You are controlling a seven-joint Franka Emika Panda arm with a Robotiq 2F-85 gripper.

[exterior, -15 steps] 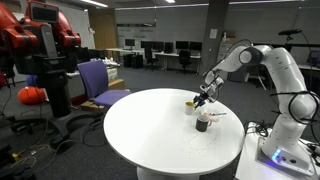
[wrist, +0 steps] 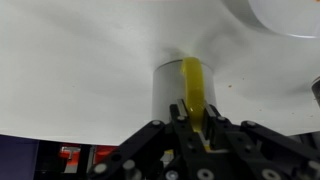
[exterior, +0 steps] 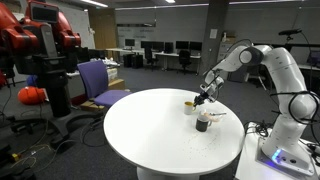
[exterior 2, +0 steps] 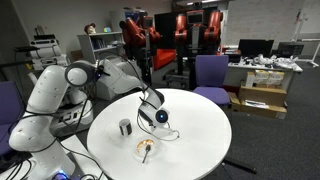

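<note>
In the wrist view a narrow yellow object [wrist: 193,82] runs up from between the fingertips of my gripper, which is shut on it. Beneath it is a white cup [wrist: 165,92], partly covered by the fingers; whether the yellow object is inside or just above the cup is hard to tell. Exterior view 1 has the white cup [exterior: 189,109] small at the table's right side, with a yellow bit at its top and my gripper beside it. From exterior view 2, the gripper [exterior 2: 160,121] hangs low over the table and hides the cup.
A dark mug [exterior: 202,123] stands nearer the robot base. A plate [exterior 2: 140,143] with a dark utensil lies at the table's near side in exterior view 2. Most of the round white table [exterior: 150,130] is bare.
</note>
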